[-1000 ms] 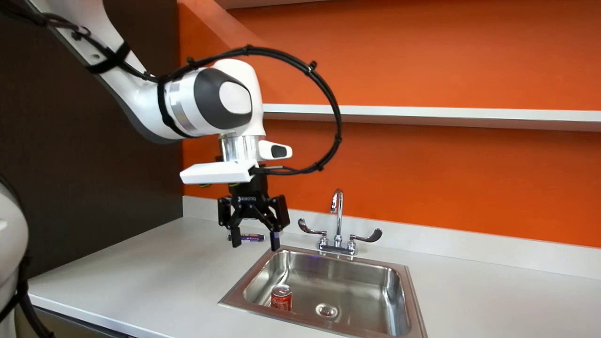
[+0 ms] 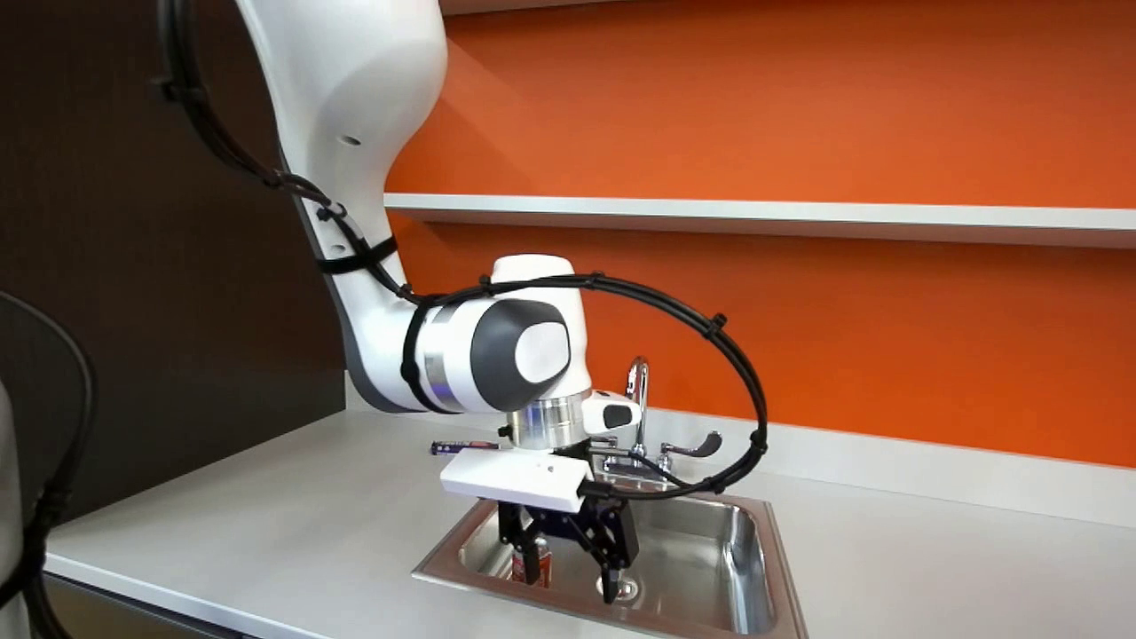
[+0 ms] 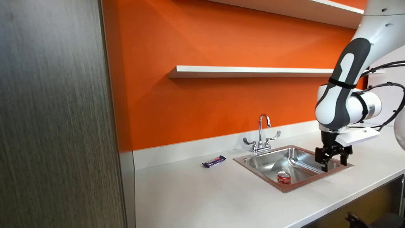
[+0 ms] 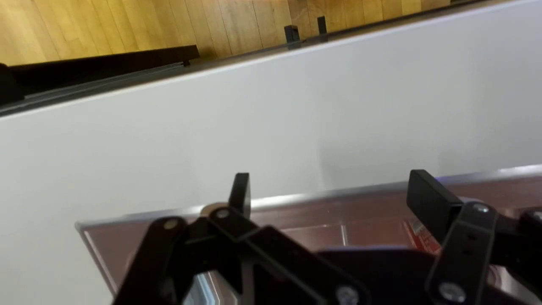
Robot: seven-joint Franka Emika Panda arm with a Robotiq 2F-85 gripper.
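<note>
A red soda can [image 3: 283, 178] stands upright in the steel sink [image 3: 262, 174], near the left front corner of the basin. My gripper [image 2: 565, 586] hangs over the sink, its fingers spread wide and nothing between them. In the second exterior view the gripper [image 3: 334, 166] appears right of the can and apart from it. Part of the red can [image 4: 422, 237] shows beside the right finger in the wrist view, largely covered by the gripper. A purple-wrapped bar [image 3: 214, 161] lies on the counter left of the sink, partly behind the arm in the first exterior view.
A chrome faucet [image 3: 261, 131] with two lever handles rises behind the sink. A white shelf [image 2: 745, 212] runs along the orange wall above. The counter [image 3: 178, 197] left of the sink is mostly clear.
My gripper has come down and to the right in the first exterior view, from above the counter by the bar to over the sink. It remains open; the can stays in the sink.
</note>
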